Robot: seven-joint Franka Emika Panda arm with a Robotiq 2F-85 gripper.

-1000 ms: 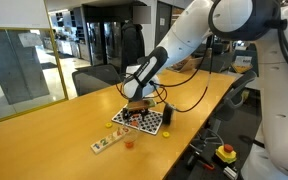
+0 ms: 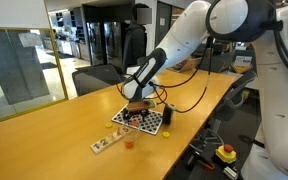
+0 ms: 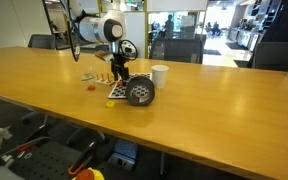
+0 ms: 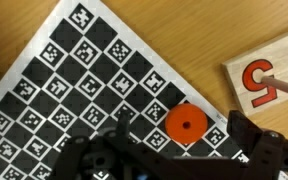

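Observation:
An orange disc (image 4: 186, 123) lies flat near one edge of the black-and-white marker board (image 4: 76, 98). In the wrist view the open gripper hangs above it, with dark fingers (image 4: 246, 130) to either side and the disc in the gap between them, nothing gripped. From exterior view 1 the gripper (image 2: 137, 106) is pointing down over the board (image 2: 154, 122). Exterior view 2 shows the gripper (image 3: 116, 69) above the board too, partly behind a dark round object.
A wooden block with red characters and a peg (image 4: 274, 75) lies just beside the board. A clear cup (image 2: 129, 142) stands nearer the front. The dark round object (image 3: 140, 92) and a white container (image 3: 160, 75) stand close by. The table's left side is bare.
The gripper and arm have shifted only slightly over the board. The objects on the table have not visibly moved.

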